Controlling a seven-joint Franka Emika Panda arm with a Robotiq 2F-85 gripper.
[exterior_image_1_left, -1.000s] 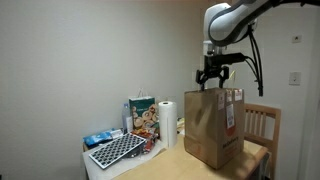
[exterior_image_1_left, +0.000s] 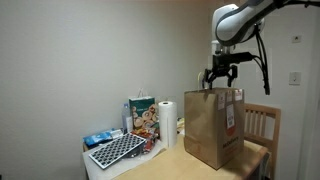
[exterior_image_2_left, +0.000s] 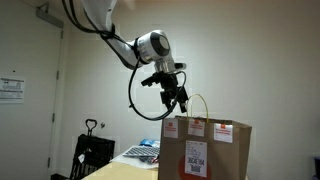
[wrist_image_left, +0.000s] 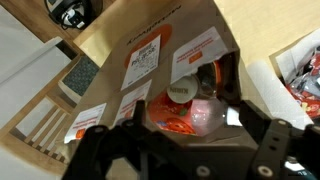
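Observation:
A tall brown paper bag (exterior_image_1_left: 207, 132) with white labels stands upright on the wooden table, its top open. My gripper (exterior_image_1_left: 220, 82) hangs just over the bag's mouth, pointing down, with its fingers spread and nothing between them. Looking down in the wrist view, I see inside the bag (wrist_image_left: 195, 25) several packaged items, among them a red package (wrist_image_left: 180, 112), a clear plastic container (wrist_image_left: 207, 115) and a round white lid (wrist_image_left: 182, 89). The two dark fingers of the gripper stand apart over these items. In exterior view 2 a thin yellow handle (exterior_image_2_left: 205, 100) loops above the bag's rim.
Left of the bag stand a white paper roll (exterior_image_1_left: 167, 124), a green printed bag (exterior_image_1_left: 144, 116) and a bottle (exterior_image_1_left: 127, 118). A black-and-white grid tray (exterior_image_1_left: 117, 150) lies at the table's left. A wooden chair (exterior_image_1_left: 262, 122) is behind the bag. Bare table lies in front.
My gripper has shifted to the right over the bag's mouth in exterior view 1. The bag and the other things have stayed put.

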